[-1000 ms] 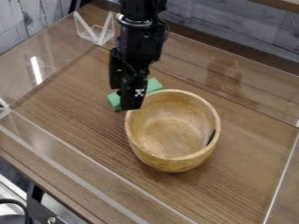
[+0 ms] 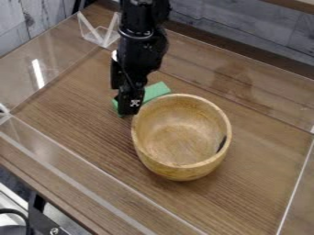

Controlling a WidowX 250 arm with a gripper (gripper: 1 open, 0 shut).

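A green object (image 2: 152, 93), flat and partly hidden, lies on the wooden table just behind a large light wooden bowl (image 2: 181, 147). My black gripper (image 2: 128, 99) hangs from the top of the view, pointing down over the left part of the green object, left of the bowl's back rim. It is open; whether its fingers touch the green object cannot be told. The bowl is empty apart from a small dark mark or thing at its right side.
Bare wooden table (image 2: 68, 128) is free to the left and right. A clear plastic item (image 2: 98, 27) stands at the back left. A raised wooden edge runs along the back right.
My gripper has moved left, away from over the bowl's rim to the left part of the green object. The bowl has not visibly moved.
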